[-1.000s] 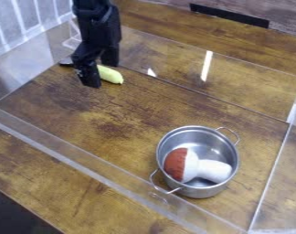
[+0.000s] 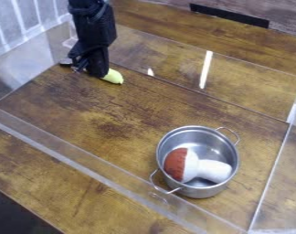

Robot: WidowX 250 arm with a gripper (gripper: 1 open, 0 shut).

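My black gripper (image 2: 89, 64) is at the upper left of the camera view, low over a pale yellow-green elongated object (image 2: 111, 76), which lies on the wooden floor of the clear-walled enclosure partly behind it. The fingers are dark and overlap; whether anything is between them is hard to see. A steel pot (image 2: 198, 187) with two handles stands at the lower right, holding a white item with a red-brown end (image 2: 181, 163) and a white rounded piece (image 2: 214, 170).
Clear acrylic walls (image 2: 114, 208) border the work area on the wooden table. The middle of the enclosed floor (image 2: 126, 123) is bare. A small dark item, partly hidden, is near the gripper at the left.
Over the last second my gripper moved slightly left and up in the view, ending near the yellow-green object's far end. The pot and its contents have not moved.
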